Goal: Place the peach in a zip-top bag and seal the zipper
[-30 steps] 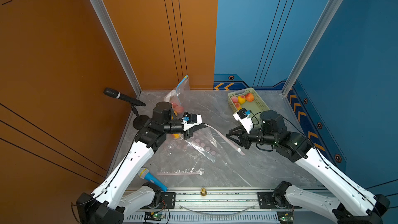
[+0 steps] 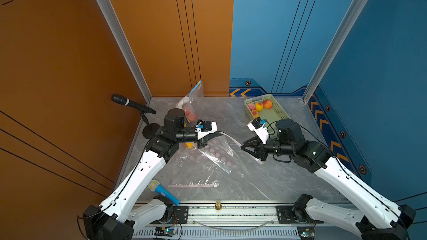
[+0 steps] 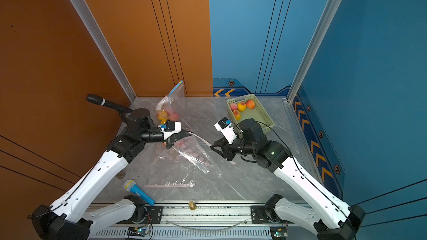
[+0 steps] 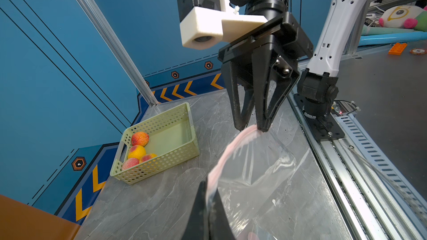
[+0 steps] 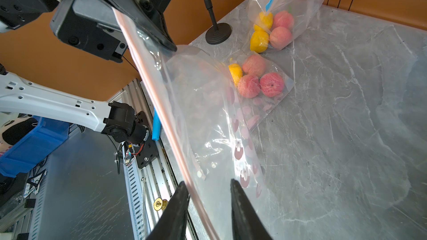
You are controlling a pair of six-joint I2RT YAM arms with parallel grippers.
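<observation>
My left gripper (image 2: 218, 134) is shut on the pink zip strip of a clear bag (image 5: 204, 120), which hangs from it over the table. My right gripper (image 2: 246, 149) is part open at the strip's other end, the strip (image 4: 222, 160) passing by or between its fingertips. Peaches (image 4: 139, 138) lie in a green basket (image 4: 175, 146) at the back right. Filled bags (image 5: 281, 35) with peaches and lemons, and another (image 5: 260, 84), lie at the left.
A microphone on a stand (image 2: 151, 129) is at the left. A blue microphone (image 2: 165, 191) and a flat bag (image 2: 191, 180) lie near the front. The middle back of the table is clear.
My right gripper has moved slightly leftward along the strip toward my left one. The left arm has not visibly moved.
</observation>
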